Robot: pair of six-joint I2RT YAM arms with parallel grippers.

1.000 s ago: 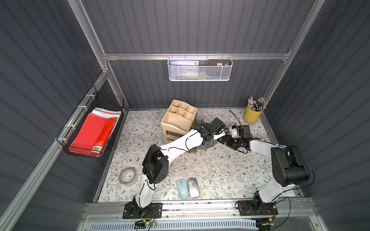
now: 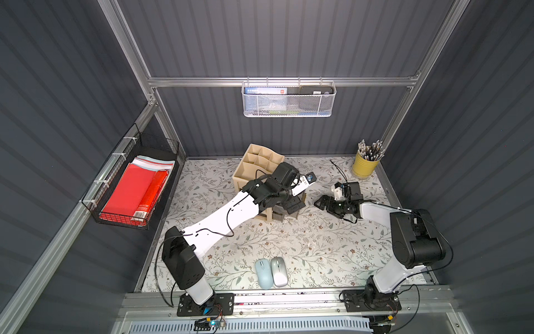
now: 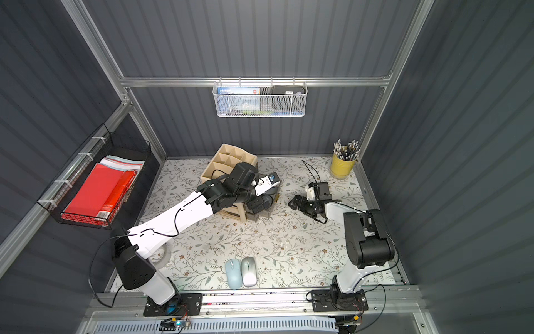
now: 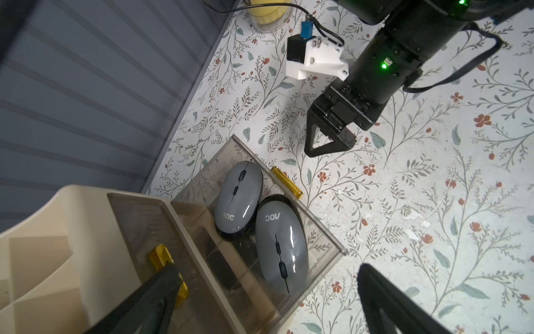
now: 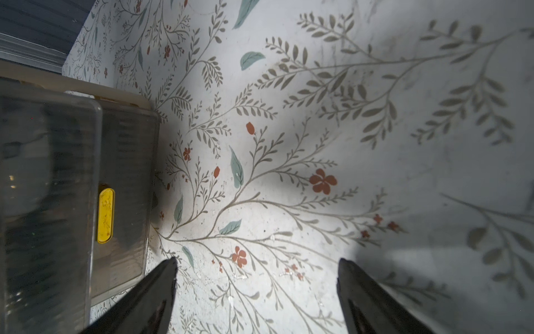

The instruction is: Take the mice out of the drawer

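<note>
Two grey mice, a smaller one (image 4: pixel 239 194) and a larger one (image 4: pixel 281 242), lie in the pulled-out clear drawer (image 4: pixel 331 247) of the beige organizer (image 4: pixel 89 233). My left gripper hangs over the drawer, open, with nothing held between its fingers. My right gripper (image 2: pixel 324 203) is low at the table just right of the drawer, partly open and empty in its wrist view. A light blue mouse (image 2: pixel 263 272) and a silver mouse (image 2: pixel 279 271) lie side by side on the front of the table.
A yellow pen cup (image 2: pixel 364 167) stands at the back right. A black wire basket with red folders (image 2: pixel 133 189) hangs on the left; a white mesh basket (image 2: pixel 288 111) hangs at the back. The right-middle table (image 2: pixel 311 245) is clear.
My left arm has pulled back leftward from near the right gripper and now hangs over the organizer and drawer. My right arm has barely moved.
</note>
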